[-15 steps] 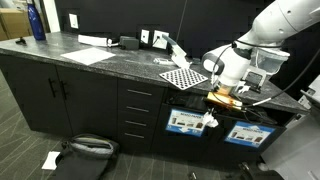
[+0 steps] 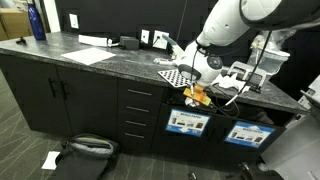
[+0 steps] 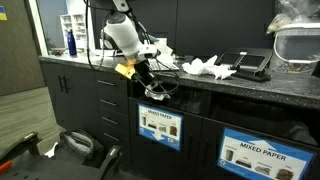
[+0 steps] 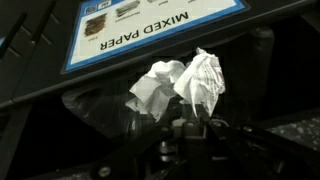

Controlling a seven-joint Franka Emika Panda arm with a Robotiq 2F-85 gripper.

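Note:
A crumpled white tissue [image 4: 203, 82] is pinched in my gripper, which is shut on it; the dark fingertips are hard to make out. Two lobes of the tissue stick out beyond them, over a dark opening lined with black plastic. The cabinet front with the blue-framed MIXED PAPER label [image 4: 145, 22] lies just past the tissue. Exterior view 1 has the tissue [image 2: 190, 97] just above the left label [image 2: 187, 122], below the counter edge. From the other side, the tissue [image 3: 157, 95] shows beneath the white arm [image 3: 125, 38], over the left bin's opening.
A second MIXED PAPER label [image 3: 262, 155] marks the bin to the right. On the counter [image 2: 130, 65] are a checkered sheet [image 2: 174, 77], crumpled white paper [image 3: 212, 68], a black device [image 3: 250, 63] and a clear tub [image 3: 294, 45]. A black bag [image 2: 88, 155] lies on the floor.
In exterior view 1 the gripper and tissue have moved left. The tissue has also risen, from hanging over the label's front to just above it. It stays held.

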